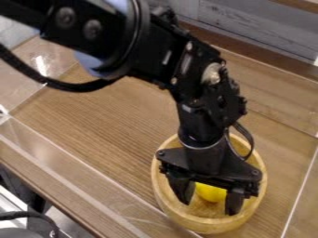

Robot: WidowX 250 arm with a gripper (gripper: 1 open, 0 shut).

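My black gripper [209, 188] reaches down from the top left into a light wooden bowl [174, 208] at the lower right of the camera view. It is open, its dark fingers inside the bowl on either side of a yellow object [210, 193]. The gripper hides much of that object, so its shape and whether the fingers touch it cannot be told.
The wooden tabletop [87, 125] is bare to the left of and behind the bowl. A pale raised edge runs along the back and left. A black cable lies at the lower left corner.
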